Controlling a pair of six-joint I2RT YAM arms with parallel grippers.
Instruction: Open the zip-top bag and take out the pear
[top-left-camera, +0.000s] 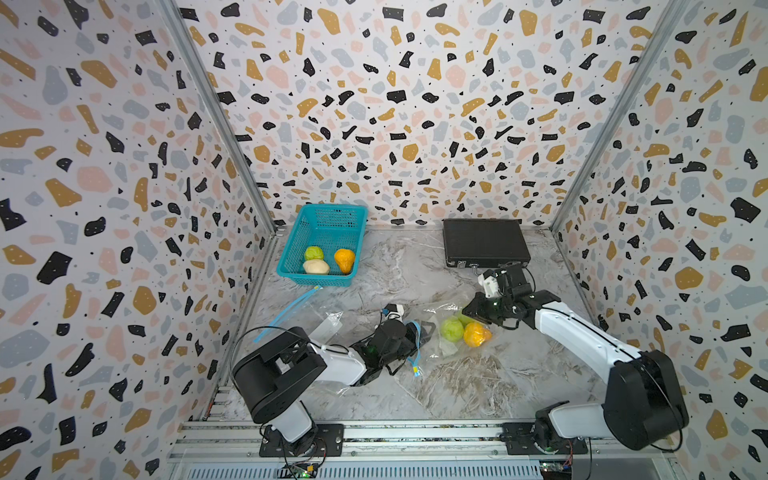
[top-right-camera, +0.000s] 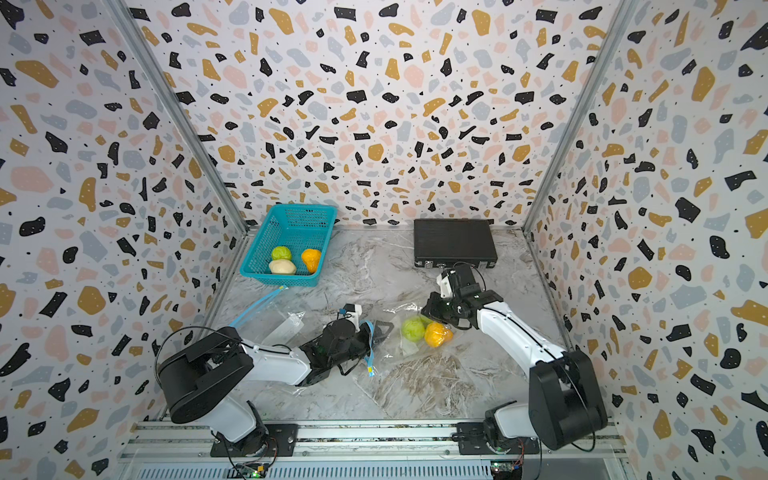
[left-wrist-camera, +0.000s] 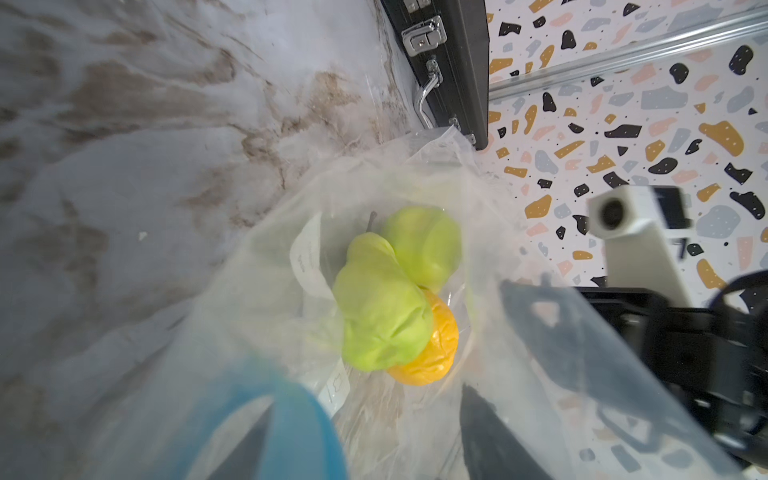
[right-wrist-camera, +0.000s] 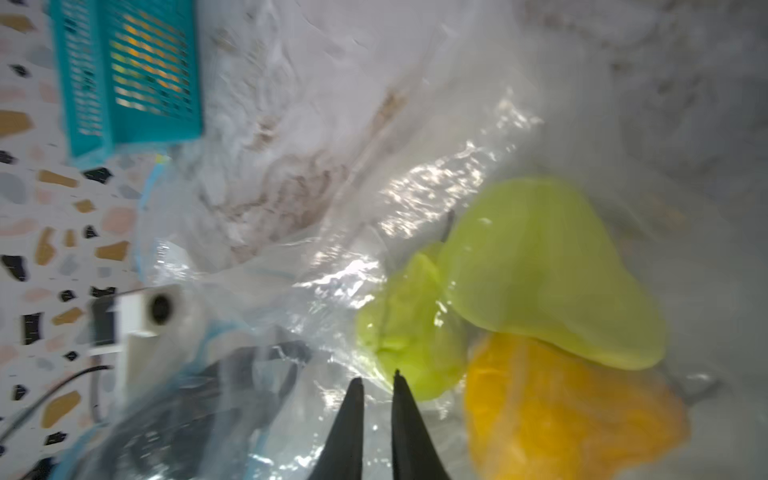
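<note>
Two yellow-green fruits, one clearly pear-shaped (left-wrist-camera: 380, 308), and an orange fruit (left-wrist-camera: 432, 348) lie together in the clear bag (left-wrist-camera: 256, 288). A second green fruit (left-wrist-camera: 425, 244) presses against the first. The bag's mouth gapes, its blue zip strip (left-wrist-camera: 308, 428) hanging by my left gripper, whose fingers are spread wide behind blurred film. On the far side of the fruits, my right gripper points down with its fingertips a narrow gap apart, no fruit between them. Whether film lies in that gap is unclear.
A teal basket (top-left-camera: 328, 278) with several fruits stands at the back left. A black case (top-left-camera: 485, 241) sits at the back right. Another clear bag with a blue strip (top-left-camera: 288, 313) lies flat on the left.
</note>
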